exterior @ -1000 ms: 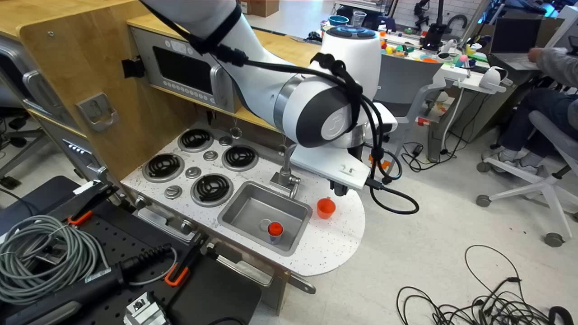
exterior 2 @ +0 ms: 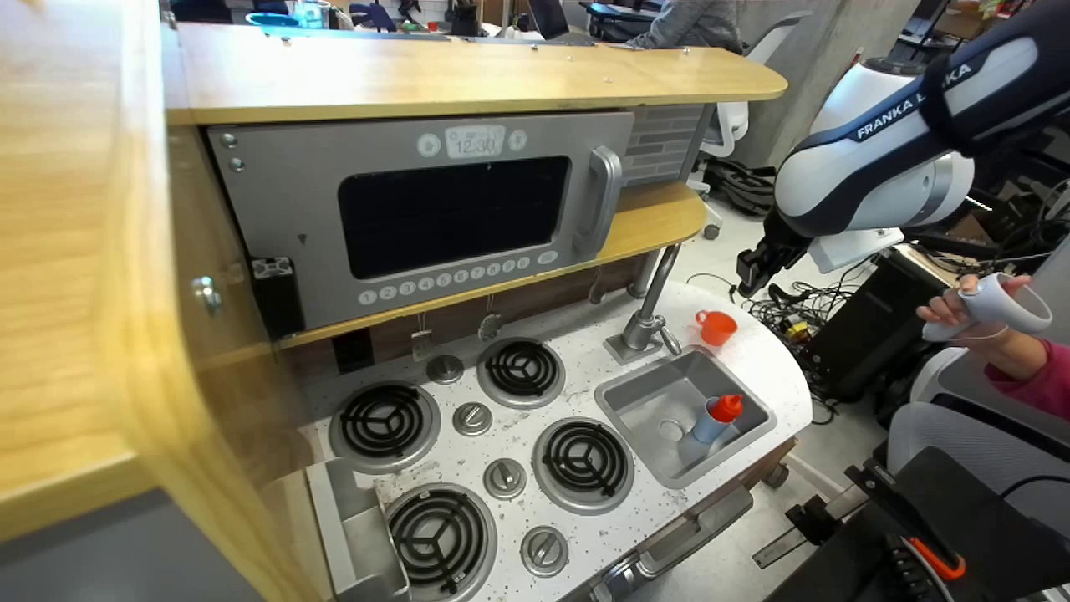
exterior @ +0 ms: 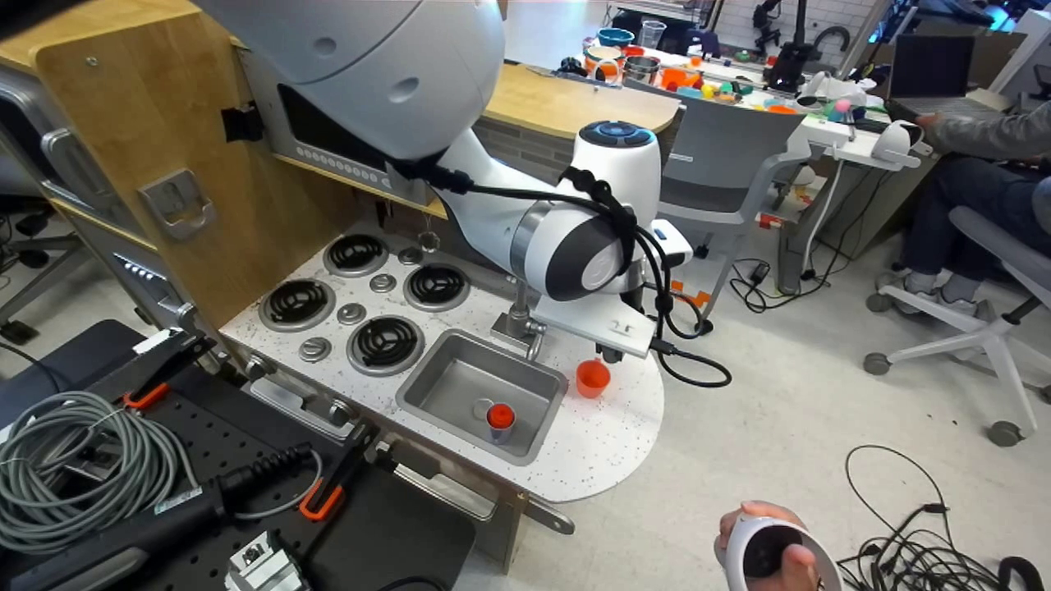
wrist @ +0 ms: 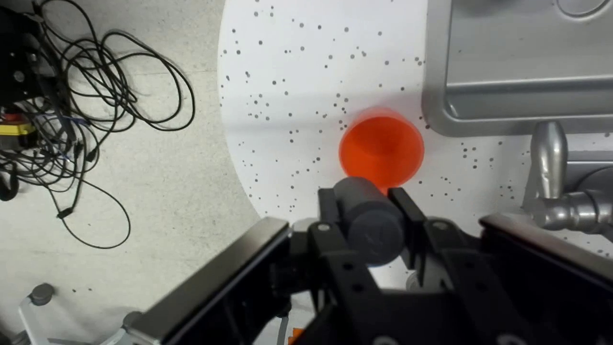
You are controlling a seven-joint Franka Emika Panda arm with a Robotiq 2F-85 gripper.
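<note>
A dark grey cylinder (wrist: 376,233) sits between the fingers of my gripper, which is shut on it. In the wrist view, an orange cup (wrist: 380,152) stands upright on the speckled counter just ahead of the fingertips, and its inside looks empty. The cylinder's far end overlaps the cup's near edge in that view, where the handle is partly hidden. From exterior view 2, the gripper (exterior 2: 750,284) hangs above the counter, apart from the orange cup (exterior 2: 716,327).
A grey-blue cup (exterior 2: 708,425) holding something red stands in the sink (exterior 2: 642,395). The metal faucet (exterior 2: 652,301) rises close to the orange cup. Stove burners (exterior: 385,341) lie left of the sink. Bare counter (exterior: 601,453) extends toward the rounded end. A hand holds a white controller (exterior: 783,553).
My arm has shifted slightly left and down in exterior view 1, bringing the gripper lower near the orange cup. Both cups stay put. A hand with a white controller has appeared.
</note>
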